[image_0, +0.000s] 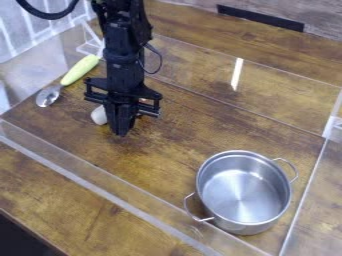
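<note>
The black gripper (120, 118) is low over the wooden table, left of centre, with its fingers close together. A white object (99, 114) lies at its left, partly behind it; whether the fingers touch it I cannot tell. A steel pot (243, 188) with two handles stands at the front right.
A metal spoon (48, 96) with a yellow-green handle lies at the back left. A thin white strip (237, 73) is at the back right. Clear plastic walls edge the table. The centre right is clear.
</note>
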